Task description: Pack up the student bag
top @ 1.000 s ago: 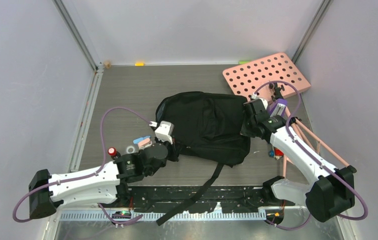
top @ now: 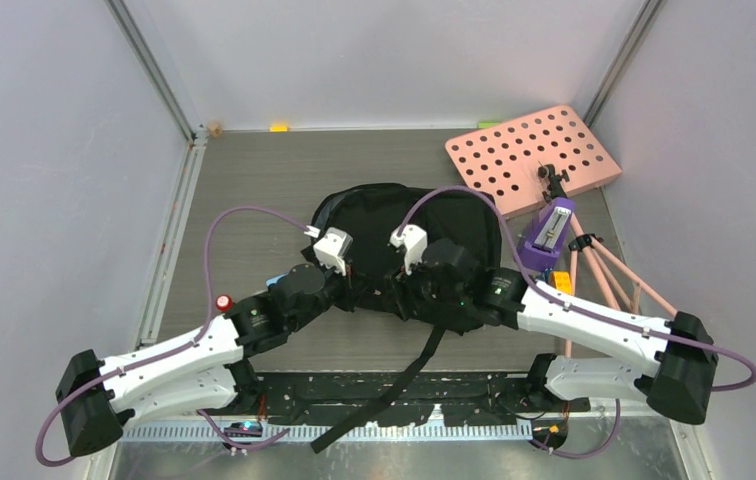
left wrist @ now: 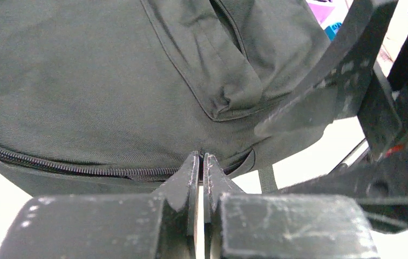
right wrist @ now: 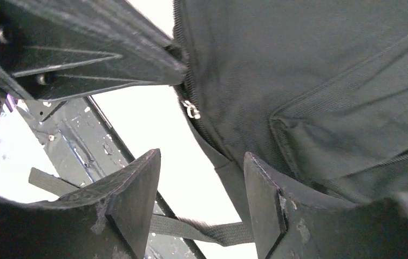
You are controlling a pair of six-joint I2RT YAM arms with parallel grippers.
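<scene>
The black bag (top: 374, 220) lies flat on the table, its strap (top: 394, 385) running off the front edge. My left gripper is shut with its tips against the bag's zipped front edge; whether zipper tape is pinched between them cannot be told. Close by the left fingertips, in the right wrist view, is a small metal zipper slider (right wrist: 192, 110). My right gripper stands open above the same edge, with the slider seen beyond the gap and nothing held. In the top view both grippers hide part of the bag's front.
A pink pegboard (top: 534, 150) stands at the back right, with a purple stapler-like item (top: 548, 235) and pink rods (top: 604, 270) nearby. A red-capped bottle (top: 224, 303) is by the left arm. The table's back left is clear.
From the bag's right side, my right gripper has swung left to its front middle, close to the left gripper. My left gripper has shifted slightly up and right along the bag's edge.
</scene>
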